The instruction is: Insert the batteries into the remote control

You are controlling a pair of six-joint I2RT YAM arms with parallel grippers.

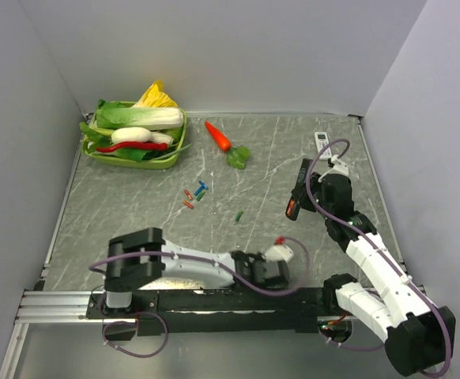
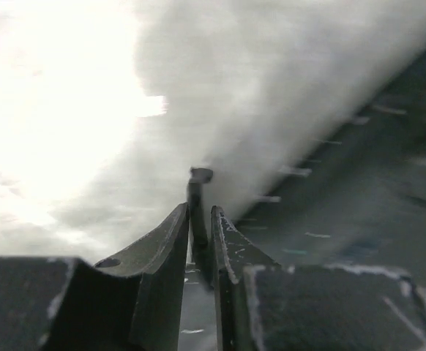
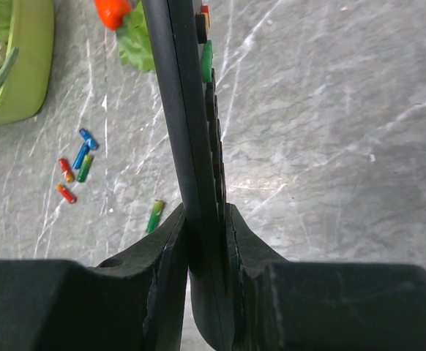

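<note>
My right gripper is shut on a black remote (image 3: 180, 110), held raised at the right of the top view (image 1: 299, 185); coloured buttons show along its face in the right wrist view. My left gripper is low at the front edge, blurred in the top view, a thin dark piece between or behind its fingertips; its state is unclear. Loose batteries lie mid-table, several together, two of them blue, plus a lone green one (image 3: 154, 216).
A green basket of vegetables (image 1: 164, 160) stands back left, a carrot (image 1: 216, 136) and leaf beside it. A white remote (image 1: 322, 146) lies back right. The table's centre (image 1: 214, 221) is mostly clear.
</note>
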